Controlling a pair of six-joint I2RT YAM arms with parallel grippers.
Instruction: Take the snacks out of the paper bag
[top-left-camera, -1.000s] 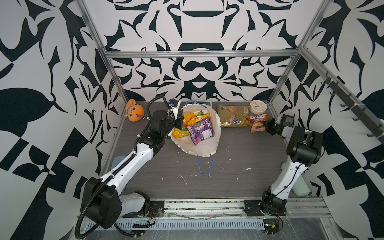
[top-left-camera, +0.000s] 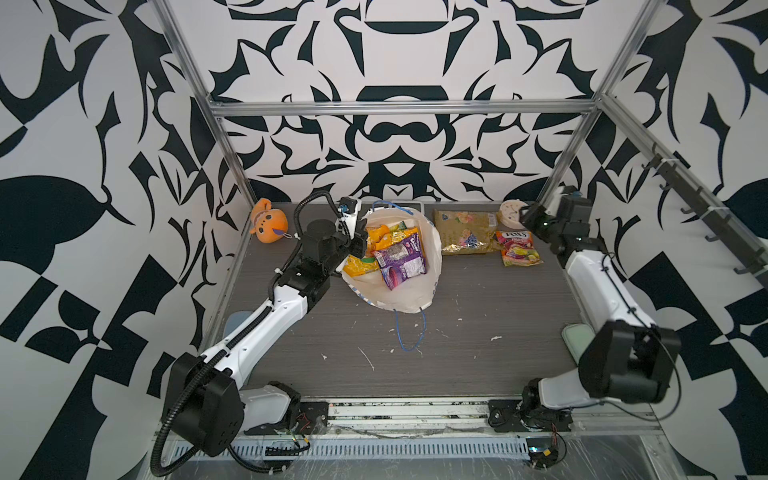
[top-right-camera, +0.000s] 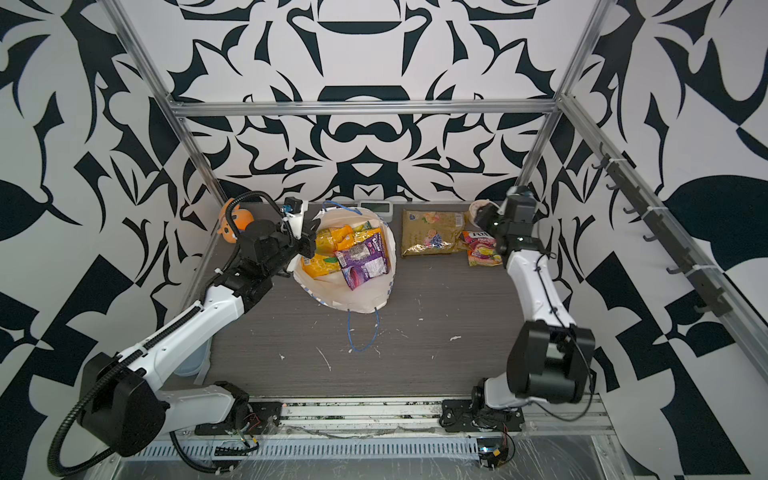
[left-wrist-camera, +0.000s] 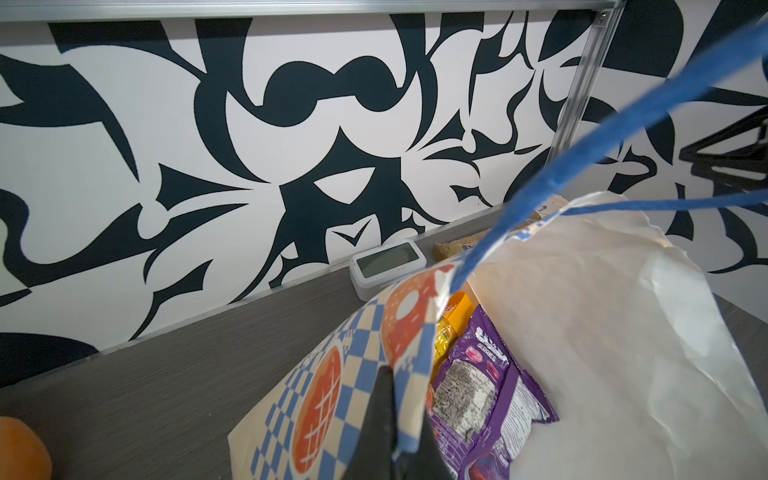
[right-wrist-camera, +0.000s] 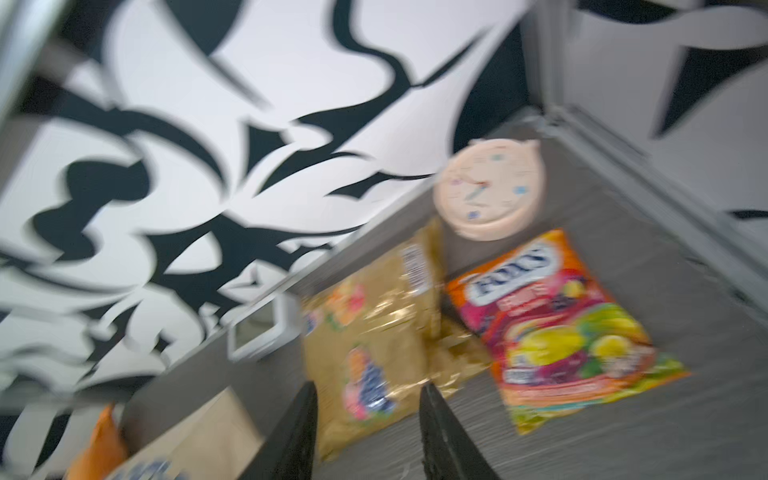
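Note:
The paper bag (top-left-camera: 432, 272) lies open at mid-table, holding a purple snack (top-left-camera: 400, 260) and yellow packets (top-left-camera: 360, 264). My left gripper is shut at the bag's blue-checked upper rim, seemingly pinching it; the tips are partly hidden. Right of the bag lie a gold packet (right-wrist-camera: 368, 344) and a FOX'S candy bag (right-wrist-camera: 552, 328). My right gripper is above them, blurred in motion, fingers apart with nothing seen between them.
An orange toy (top-left-camera: 268, 224) sits at the back left, a white timer (left-wrist-camera: 387, 265) behind the bag, a round clock (right-wrist-camera: 488, 188) at the back right. The front table is clear but for a blue container at the left and a green one at the right.
My right arm has lifted from beside the FOX'S bag, its gripper moving up and toward the back. The left arm and the bag look unchanged.

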